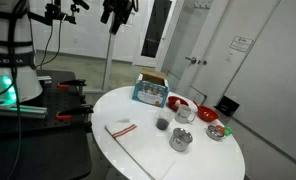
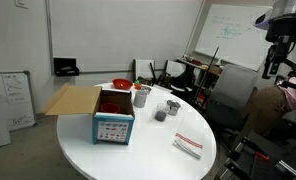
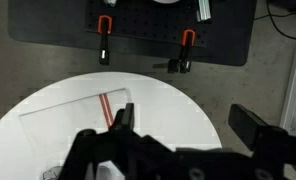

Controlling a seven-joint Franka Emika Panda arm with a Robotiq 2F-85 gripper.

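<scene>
My gripper is open and empty, high above the near edge of the round white table (image 3: 178, 110). It also appears at the top of exterior view 1 and at the right of exterior view 2. Below it lies a flat white cloth (image 3: 68, 125) with red stripes. A teal-sided cardboard box (image 2: 113, 125) stands on the table with its flaps open and something red inside. Near the middle are a clear glass with dark contents (image 1: 164, 120), a white mug (image 1: 185, 115) and a metal pot (image 1: 180, 141).
Further back are red bowls (image 1: 206, 114), a metal strainer (image 1: 216, 131) and a dark upright item (image 1: 227, 106). The robot's dark base bench (image 3: 58, 30) with orange-handled clamps (image 3: 187, 50) adjoins the table. Bare tabletop surrounds the cloth.
</scene>
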